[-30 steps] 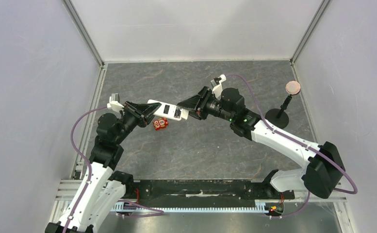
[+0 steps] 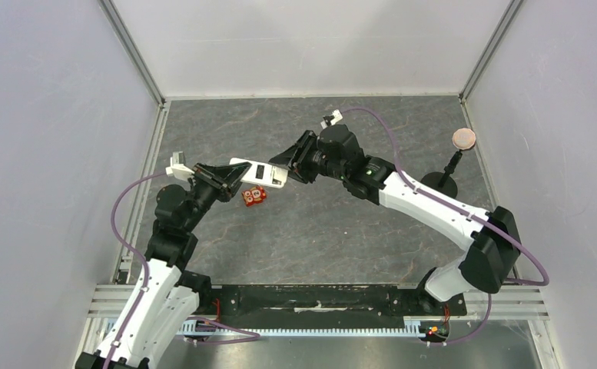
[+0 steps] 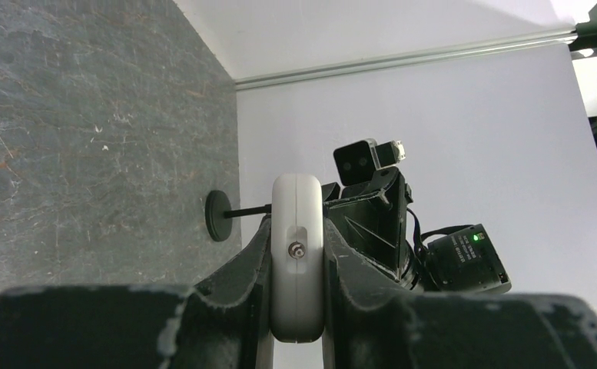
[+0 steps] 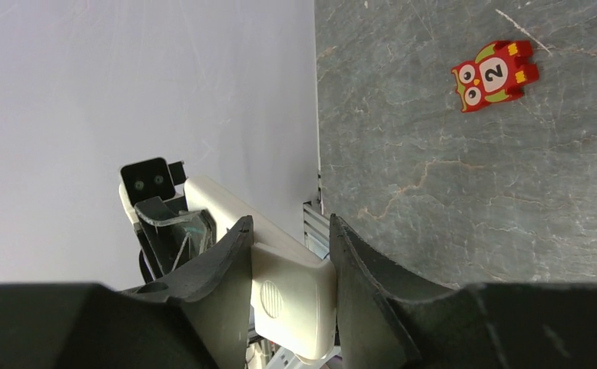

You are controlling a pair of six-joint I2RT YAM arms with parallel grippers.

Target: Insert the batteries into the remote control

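A white remote control (image 2: 260, 172) hangs in the air between my grippers, its battery side up in the top view. My left gripper (image 2: 241, 171) is shut on one end; in the left wrist view the remote's rounded white end (image 3: 297, 284) fills the space between its fingers. My right gripper (image 2: 283, 164) is at the other end, where a white cover piece (image 4: 291, 304) sits between its fingers in the right wrist view; whether they grip it or stand slightly apart is hard to tell. I cannot make out batteries clearly.
A red owl-shaped block (image 2: 253, 196) marked 2 lies on the grey table (image 2: 333, 231) below. A black stand with a round pink top (image 2: 464, 139) stands at the right. The front of the table is clear.
My right gripper has moved left and slightly up in the top view with the remote's end. My left gripper has shifted slightly left and down, still holding the remote.
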